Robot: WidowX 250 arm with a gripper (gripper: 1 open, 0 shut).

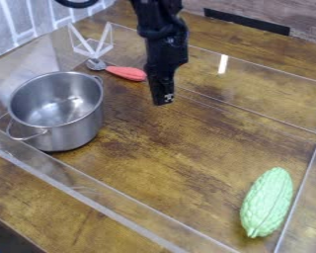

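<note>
The black gripper (162,91) hangs over the table in the upper middle of the view, fingers pointing down and close together, nothing visible between them. Just left of it lies a red-handled utensil (125,72) with a metal head. A steel pot (72,131) with side handles stands at the left. A pale green bitter melon (267,203) lies at the lower right.
A white wire-like object (92,45) stands at the back left. Clear panels edge the wooden table (188,158), whose middle and back right are bare.
</note>
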